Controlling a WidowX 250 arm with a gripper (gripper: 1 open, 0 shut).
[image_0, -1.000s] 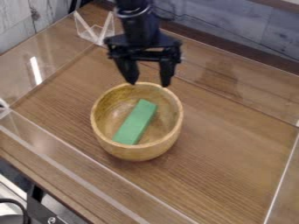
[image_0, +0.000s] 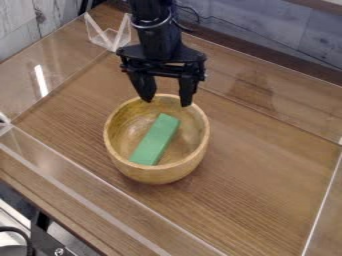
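Note:
A round tan bowl (image_0: 190, 160) sits in the middle of the wooden table, with a green rectangular block (image_0: 155, 139) lying flat inside it at a slant. My black gripper (image_0: 159, 90) hangs just above the bowl's back rim, its two fingers apart and open, with nothing seen between them.
The table (image_0: 261, 180) is clear to the right and at the front. A clear plastic object stands at the far left edge. Dark cables show at the lower left corner, and walls border the table at the back.
The gripper has come forward and lower, nearer the bowl's back rim. The bowl and block look about the same, at most slightly shifted.

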